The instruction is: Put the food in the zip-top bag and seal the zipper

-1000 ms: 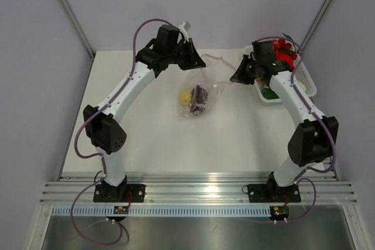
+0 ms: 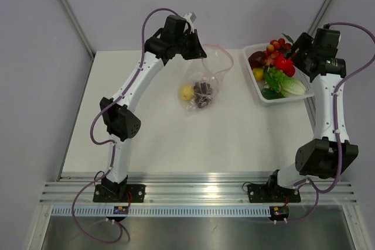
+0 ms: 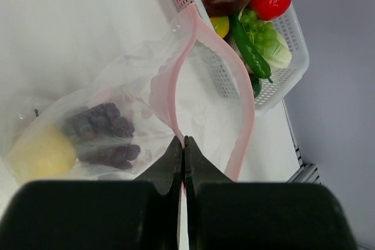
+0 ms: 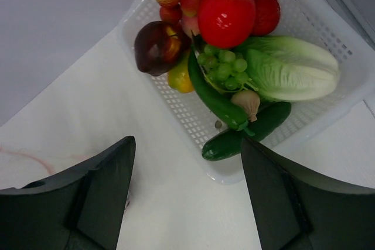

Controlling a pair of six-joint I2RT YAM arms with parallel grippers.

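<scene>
The zip top bag (image 2: 208, 80) stands in the middle of the table, its pink-edged mouth open, holding a yellow round fruit (image 3: 41, 150) and dark grapes (image 3: 105, 133). My left gripper (image 2: 199, 54) is shut on the bag's rim, the pink edge running between its fingertips in the left wrist view. My right gripper (image 2: 307, 51) is open above the white basket (image 2: 261, 95) at the right, with nothing between its fingers.
The basket holds a cucumber (image 4: 225, 144), a green pepper (image 4: 211, 98), green grapes (image 4: 225, 68), lettuce (image 4: 293, 74), red fruits (image 4: 225, 19) and other produce. The table's left and front are clear.
My right gripper has let go of the bag's edge, opened and moved right over the basket. My left gripper has shifted slightly, still at the bag's rim.
</scene>
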